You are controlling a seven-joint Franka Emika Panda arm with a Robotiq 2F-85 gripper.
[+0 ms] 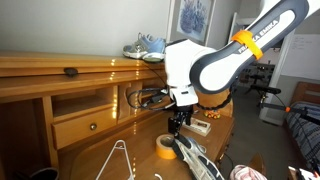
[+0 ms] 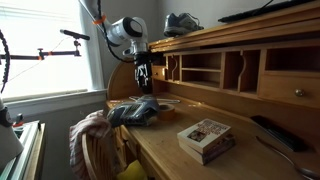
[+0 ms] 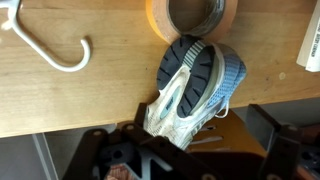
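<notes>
In the wrist view a grey and white shoe (image 3: 193, 92) lies on its side at the desk's front edge, its dark sole end toward the tape roll. Above it in that view is a roll of orange-tan tape (image 3: 225, 20). My gripper stands open over the shoe, its dark fingers to either side at the bottom of the picture and nothing held between them. From the side, the gripper (image 1: 181, 126) hangs just above the shoe (image 1: 196, 158), close to the tape roll (image 1: 165, 147). Whether the fingers touch the shoe cannot be told.
A white hanger (image 3: 50, 48) lies left of the shoe in the wrist view. Books (image 2: 203, 138) sit on the desk, with a dark case (image 2: 280, 132) beyond them. Another shoe rests on the upper shelf. Cloth (image 2: 92, 135) hangs over a chair in front.
</notes>
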